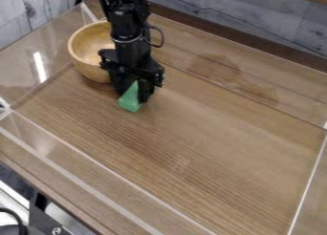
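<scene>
The black robot arm reaches down from the top of the view. Its gripper (132, 86) is low over the table, shut on a small green object (129, 102), which is partly hidden behind the fingers. A round tan bowl (90, 50) sits just behind and to the left of the gripper.
The wooden table (205, 153) is clear to the right and in front. Its edges show at the upper left, right and lower left, where some dark gear lies beyond the edge.
</scene>
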